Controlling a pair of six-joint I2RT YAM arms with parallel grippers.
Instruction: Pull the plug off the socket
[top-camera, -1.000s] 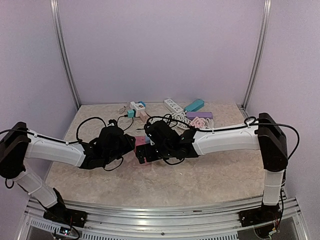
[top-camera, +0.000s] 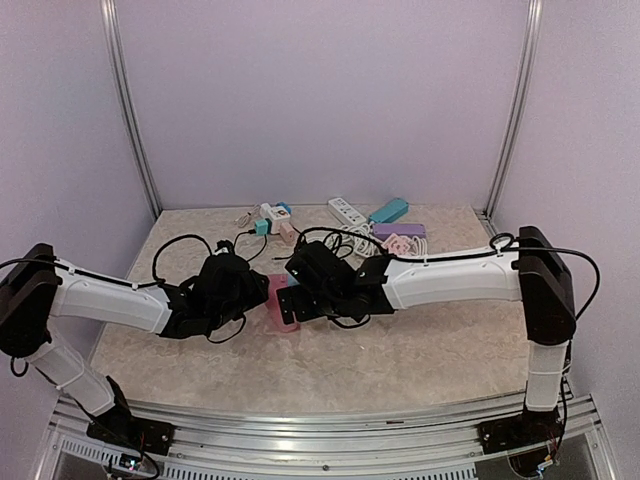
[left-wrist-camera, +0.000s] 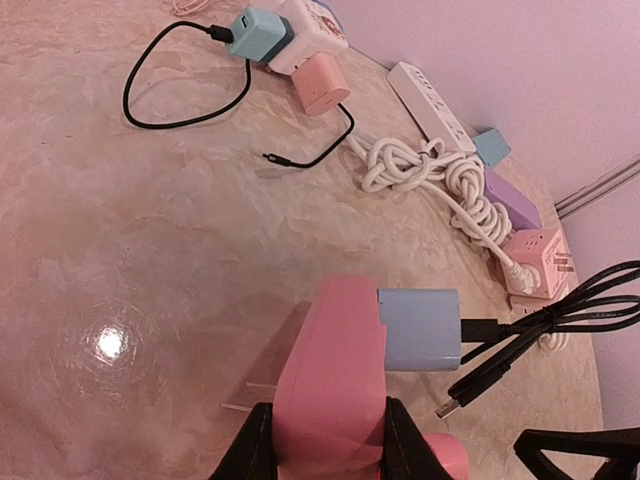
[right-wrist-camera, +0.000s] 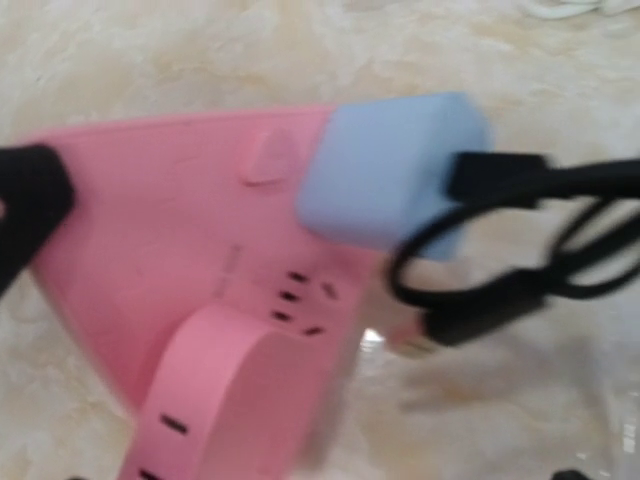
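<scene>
A pink socket (left-wrist-camera: 330, 400) with a rounded pink plug adapter on it is clamped in my left gripper (top-camera: 268, 288), which is shut on it. On one face of the socket sits a light blue plug (right-wrist-camera: 385, 175), with a bundled black cable (left-wrist-camera: 575, 310) leading from it. Plug and socket are together; slots show on the face below the plug in the right wrist view. My right gripper (top-camera: 289, 305) is open close by, partly covering the socket from above. Only dark fingertips (right-wrist-camera: 572, 475) show at the bottom of the right wrist view, with the plug not between them.
Behind lie a white power strip (top-camera: 346, 211), a coiled white cable (left-wrist-camera: 400, 165), a pink plug block (left-wrist-camera: 535, 260), a purple box (top-camera: 398, 230), a teal box (top-camera: 389, 211) and a white adapter (left-wrist-camera: 312, 35) with a black cable. The front of the table (top-camera: 400, 370) is clear.
The left gripper and the pink socket moved very slightly left; more of the socket's lower end shows now.
</scene>
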